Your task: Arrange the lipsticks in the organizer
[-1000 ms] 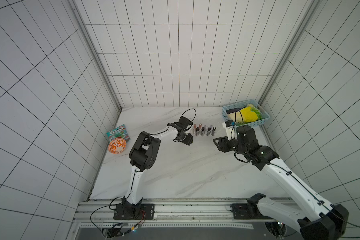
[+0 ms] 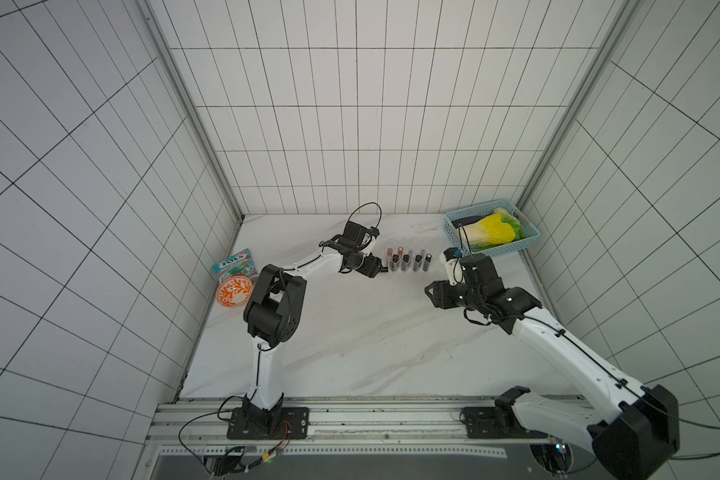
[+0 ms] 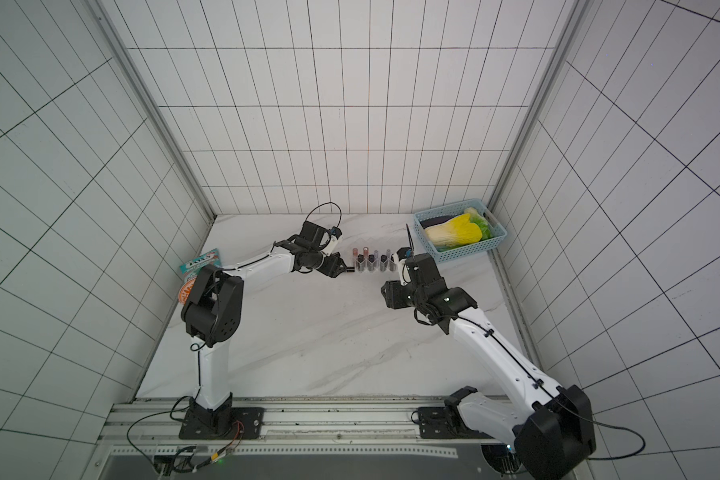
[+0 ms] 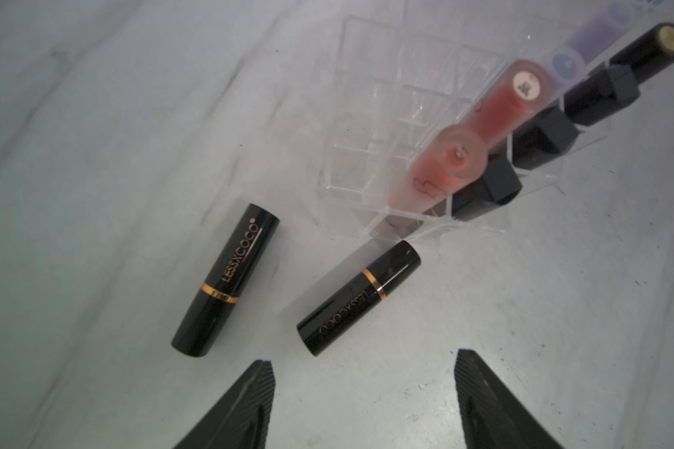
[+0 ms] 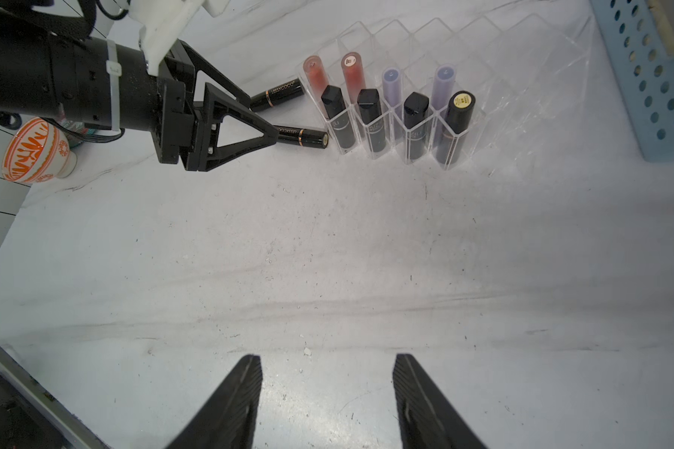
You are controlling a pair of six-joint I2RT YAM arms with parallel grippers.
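Two black lipsticks lie loose on the table, one (image 4: 224,278) left of the other (image 4: 358,298), beside the clear organizer (image 4: 328,179). In it stand red tubes (image 5: 314,73), lilac tubes (image 5: 443,82) and several black tubes (image 5: 454,127). My left gripper hangs open over the table at the organizer's left, just short of the two loose lipsticks in its wrist view, nothing between its fingers. My right gripper is open and empty over bare table, in front and to the right of the organizer.
A blue basket (image 5: 629,89) with vegetable-like items stands at the back right. An orange-patterned bowl (image 2: 234,291) and a colourful packet (image 2: 233,261) sit at the left edge. The front middle of the table is clear.
My left gripper has moved back and slightly left. The right arm has shifted slightly leftward. The lipsticks in the organizer look unchanged.
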